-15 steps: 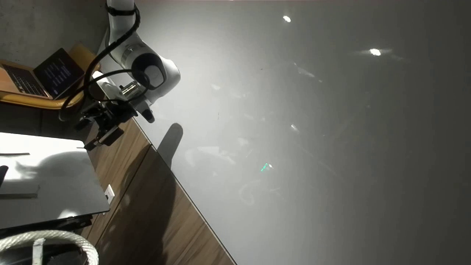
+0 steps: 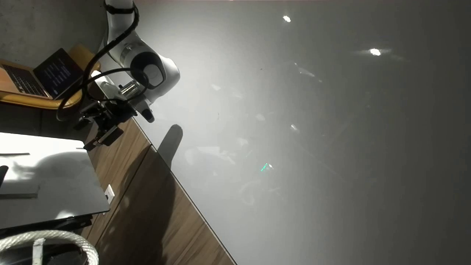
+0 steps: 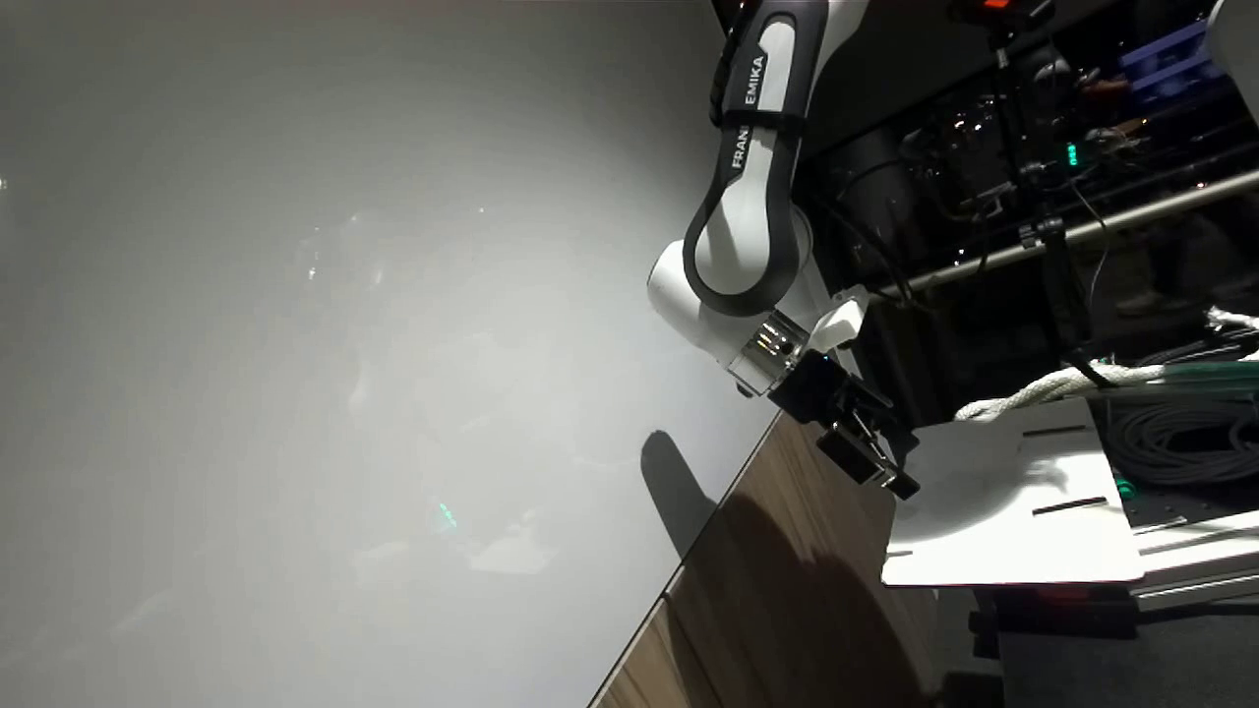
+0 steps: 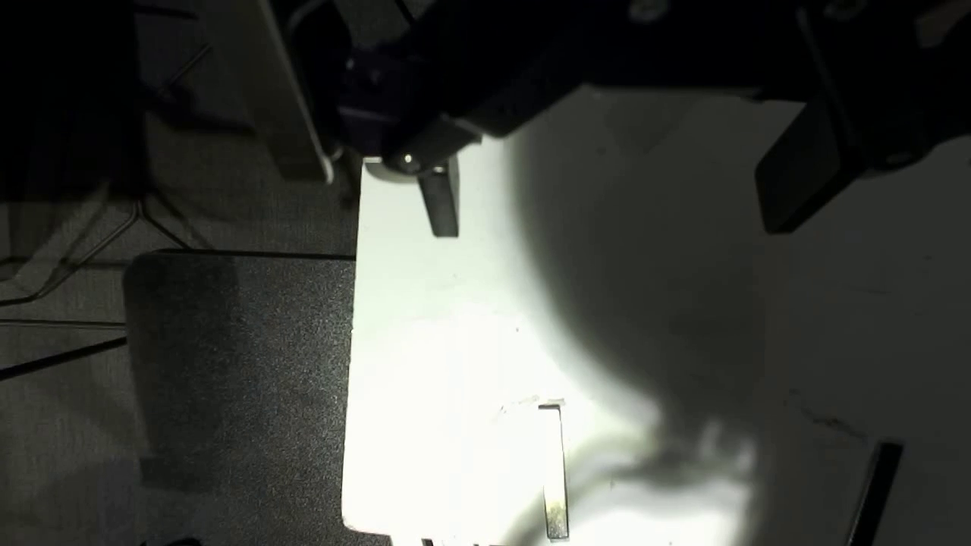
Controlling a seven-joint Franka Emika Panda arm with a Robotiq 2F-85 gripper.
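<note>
My gripper point(image 2: 85, 135) stands open in the air beside the white board point(image 2: 66, 176), near its corner in exterior view 1. Seen from the other side, the gripper point(image 3: 906, 462) points down and right toward the same board point(image 3: 980, 507). In the wrist view, the two fingers point(image 4: 441, 205) are wide apart, with nothing between them. Beyond them lies the white board point(image 4: 428, 382), partly overexposed and partly under my arm's shadow. A pale narrow slot point(image 4: 556, 478) and a dark slot or strip point(image 4: 876, 491) mark its surface.
A large glossy grey surface point(image 2: 309, 198) is bare. Wood panelling point(image 2: 194, 238) runs along its edge. An open laptop point(image 2: 57, 73) rests on a yellow chair point(image 2: 35, 101). Thick white rope point(image 2: 66, 234) curves near the board, and a wall socket point(image 2: 109, 194) is close by.
The upper arm and its black cable have shifted very slightly left in exterior view 1. Otherwise the gripper and surroundings look the same.
</note>
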